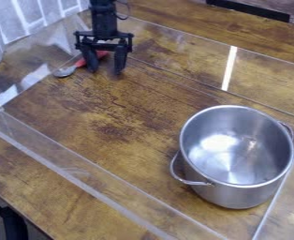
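Observation:
My black gripper (105, 58) is at the back left of the wooden table, low over a spoon with a red handle (90, 58) and a metal head (65, 70). The fingers straddle or sit just beside the handle, partly hiding it; whether they touch or hold it is unclear.
A large steel pot (235, 157) with side handles stands at the front right. The middle of the wooden table (124, 141) is clear. Clear plastic edging runs along the sides, and a foil-like wall (12, 37) lines the left.

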